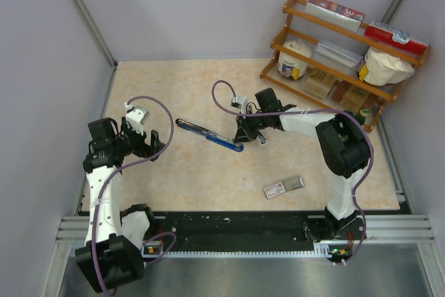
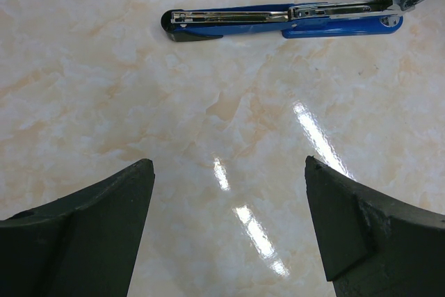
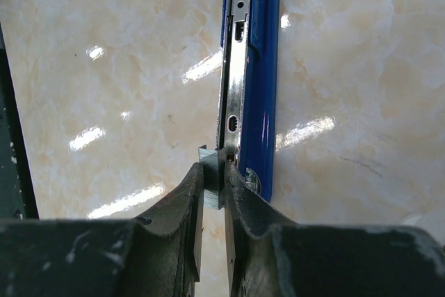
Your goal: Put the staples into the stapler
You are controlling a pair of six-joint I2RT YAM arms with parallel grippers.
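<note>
The blue stapler (image 1: pixel 210 135) lies opened out flat mid-table, its metal channel (image 3: pixel 236 88) facing up. Gripped in my right gripper is a small grey strip of staples (image 3: pixel 211 161), right at the near end of that channel. In the right wrist view the strip overlaps the channel's left edge; whether it touches the metal I cannot tell. My left gripper stands open at the table's left side, nothing between its fingers, well apart from the stapler (image 2: pixel 243 20).
A staple box (image 1: pixel 284 186) sits at the front right of the table. Behind the right arm, a wooden shelf (image 1: pixel 341 62) with boxes and tubs fills the back right corner. The table's front middle is bare.
</note>
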